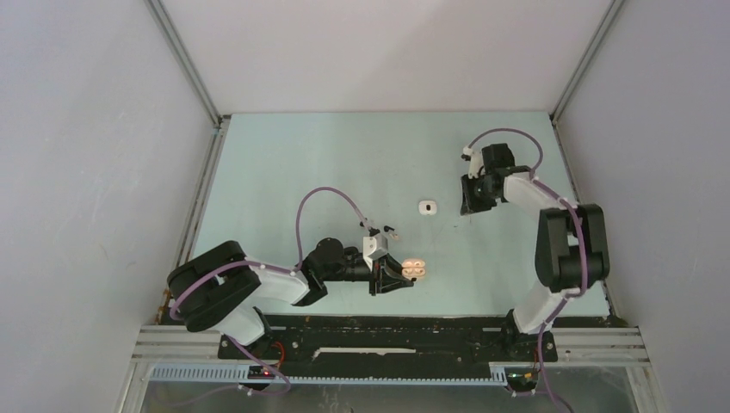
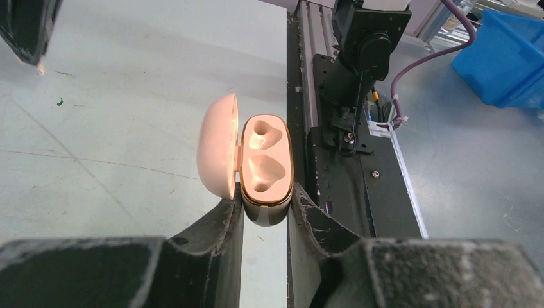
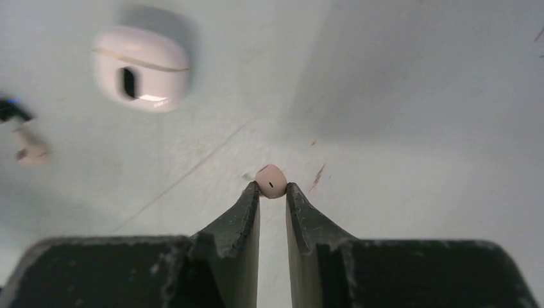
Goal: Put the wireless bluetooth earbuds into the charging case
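My left gripper is shut on the pink charging case [image 2: 265, 170], held upright near the front of the table with its lid open and both slots empty. At the right of the table, my right gripper holds a small pink earbud [image 3: 271, 179] between its fingertips. Left of it on the table sit a white closed case [image 1: 428, 207] with a dark oval and, in the right wrist view's left edge, another blurred pink earbud [image 3: 31, 151].
The pale table [image 1: 301, 155] is clear across its back half. A blue bin [image 2: 497, 58] lies beyond the table's edge in the left wrist view. A small dark object [image 3: 13, 109] lies beside the loose earbud.
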